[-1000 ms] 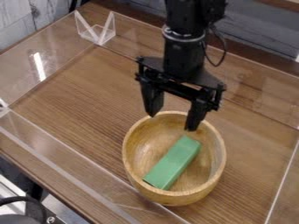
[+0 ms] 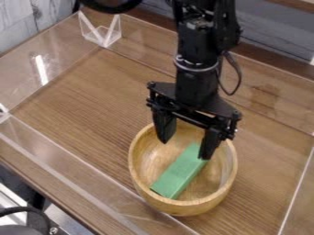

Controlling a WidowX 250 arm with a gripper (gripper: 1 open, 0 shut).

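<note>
My black gripper point(image 2: 185, 124) is open above the back of a round tan bowl point(image 2: 159, 189) at the lower middle. One finger is over the bowl's left rear, the other over its right rear. A green block point(image 2: 182, 174) lies in the bowl, slanting from upper right to lower left, with nothing visibly held between the fingers.
A clear V-shaped plastic piece point(image 2: 98, 29) stands at the upper left on the wooden table point(image 2: 68, 101). The left and back of the table are mostly clear. Dark cables show at the bottom left corner.
The gripper has moved down and toward the viewer, coming lower over the bowl. The bowl and green block look unmoved.
</note>
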